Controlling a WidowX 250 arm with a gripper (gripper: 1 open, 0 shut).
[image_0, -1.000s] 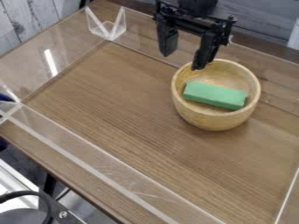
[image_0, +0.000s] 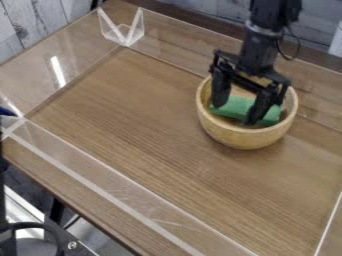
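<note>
A round wooden bowl (image_0: 241, 135) sits on the tabletop at centre right, holding a green block (image_0: 235, 107). My black gripper (image_0: 246, 98) has its open fingers down inside the bowl, over or around the block, which it partly hides. Whether the fingertips touch the block is hard to tell.
A small clear plastic container (image_0: 123, 28) stands at the back left. The wooden table (image_0: 120, 150) is broadly clear at left and front. Black cables or hardware lie at the lower left edge.
My gripper has come down from above the bowl into it, over the green block.
</note>
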